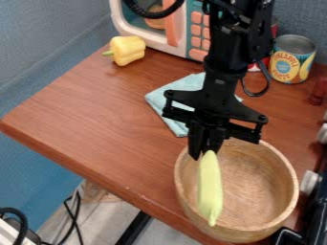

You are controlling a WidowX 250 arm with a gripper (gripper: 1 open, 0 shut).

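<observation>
My black gripper (208,149) hangs over the wooden bowl (262,211), shut on the top end of a pale yellow-green corn cob (209,187). The cob hangs upright inside the bowl's outline, toward its left side; whether it touches the bowl's bottom I cannot tell. The fingertips are partly hidden by the cob.
A yellow pepper (125,51) lies at the back left beside a toy microwave (163,33). A light blue cloth (173,96) lies behind the gripper. A can (292,60) stands at the back right. The table's left part is otherwise clear.
</observation>
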